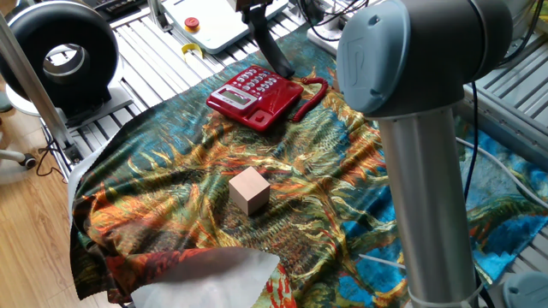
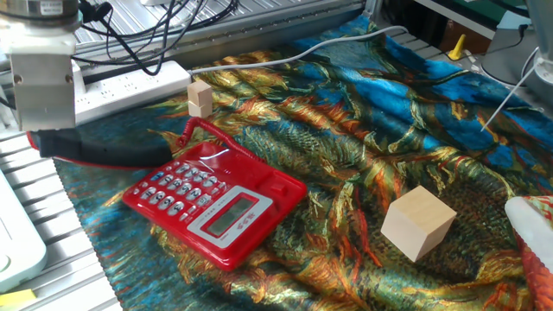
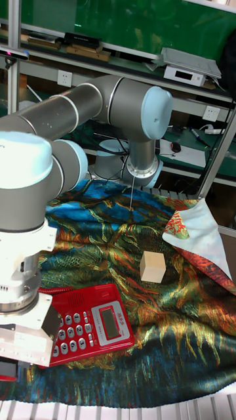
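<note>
A red desk telephone (image 1: 254, 94) with a keypad and small display sits on the patterned cloth. Its dark, red-edged handset (image 2: 108, 149) is off the base, joined to it by a red coiled cord (image 1: 315, 96). My gripper (image 2: 56, 128) is directly at the handset, its silver body reaching down to it; in the third view the silver gripper (image 3: 28, 343) is beside the keypad. The fingers' gap is hidden in every view, so whether they grip the handset does not show. A wooden cube (image 2: 419, 223) rests on the cloth, clear of the phone.
A smaller wooden block (image 2: 200, 99) stands behind the phone near a white power strip (image 2: 130, 93) and loose cables. A white panel with a red button (image 1: 192, 24) lies at the back. One cloth corner (image 1: 210, 278) is folded over. Cloth around the cube is clear.
</note>
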